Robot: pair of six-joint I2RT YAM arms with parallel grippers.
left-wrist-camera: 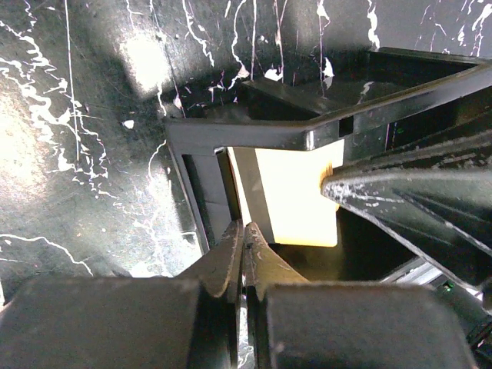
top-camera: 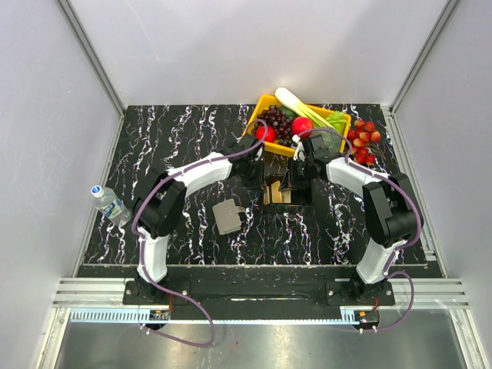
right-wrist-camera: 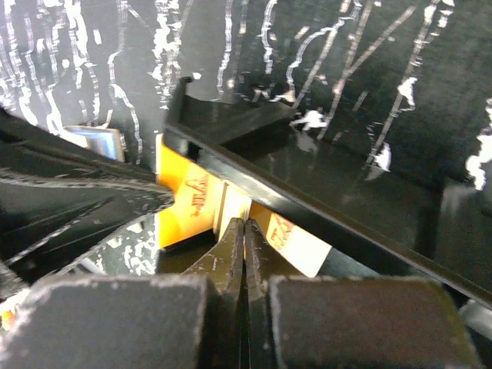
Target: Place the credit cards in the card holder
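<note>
The black card holder (top-camera: 300, 197) lies on the dark table between both grippers, its rim (left-wrist-camera: 231, 134) close to my left gripper. Pale, orange-edged cards stand inside it, leaning; the right wrist view shows an orange card (right-wrist-camera: 188, 192) and another card (right-wrist-camera: 296, 242) at the rim. My left gripper is shut at the holder's left end, with nothing visible between its fingers. Shut too, my right gripper has its tips against or just before a pale card edge; whether they touch is unclear. The arms partly cover the holder from above.
Behind the arms stands a yellow basket (top-camera: 252, 117) of fruit and vegetables, with red fruit (top-camera: 364, 141) to its right. A grey flat case (top-camera: 227, 217) lies left of the holder. A water bottle (top-camera: 111, 206) is far left. The front table area is clear.
</note>
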